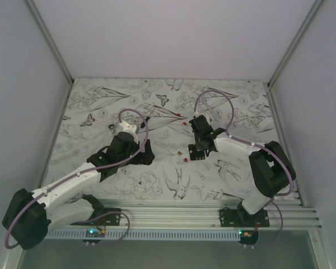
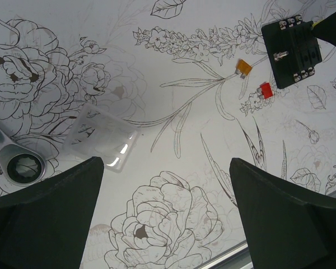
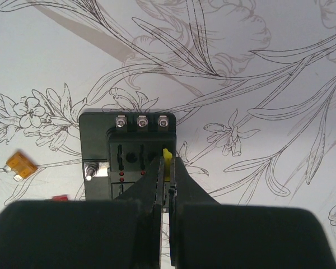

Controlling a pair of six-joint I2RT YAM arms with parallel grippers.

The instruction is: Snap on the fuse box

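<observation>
The black fuse box [image 1: 195,154] [image 2: 285,56] [image 3: 95,140] lies on the patterned table. My right gripper [image 1: 203,147] is shut directly over its right side, with a yellow piece [image 3: 167,153] at the fingertips; whether it is seated in the box or between the fingers I cannot tell. An orange fuse [image 2: 243,68] [image 3: 21,166] and a red fuse [image 2: 265,90] lie loose to the left of the box in the top view. My left gripper [image 1: 140,156] stands open above the table to the left, nothing between its fingers.
A clear plastic container [image 2: 101,137] and a wrench-like metal tool [image 2: 22,167] lie under the left arm. Small dark and red items sit toward the back. The table edge [image 2: 224,260] is at the front; much of the surface is clear.
</observation>
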